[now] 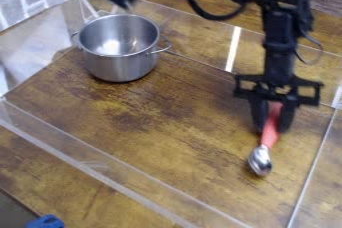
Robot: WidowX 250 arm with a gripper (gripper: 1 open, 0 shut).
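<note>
A metal scoop with a red handle [269, 137] lies at the right of the wooden table, its silver head [261, 160] toward the front. My black gripper [277, 112] is down over the upper end of the handle, its fingers around it; blur hides whether they have closed on it. A steel pot [118, 47] with side handles stands at the back left.
The wooden table [134, 142] is clear in the middle and front. Transparent strips run along its front left and right edges. A small blue object [46, 221] sits at the bottom left corner.
</note>
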